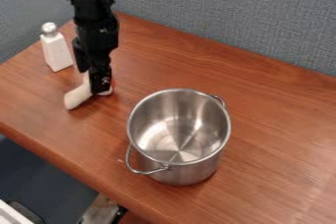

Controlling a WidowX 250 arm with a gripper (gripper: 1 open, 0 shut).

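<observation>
My black gripper (96,71) is lowered at the left of the table, open, its fingers around the upper end of a pale elongated object (77,97) lying on the wood; its red part is largely hidden behind the fingers. Behind and left of the gripper stands a white bottle (57,51). A steel pot (179,130) with wire handles stands upright at the centre front, right of the gripper and empty.
The wooden table (269,120) is clear on the right and at the back. A grey wall runs behind it. The table's near left edge drops to a dark area.
</observation>
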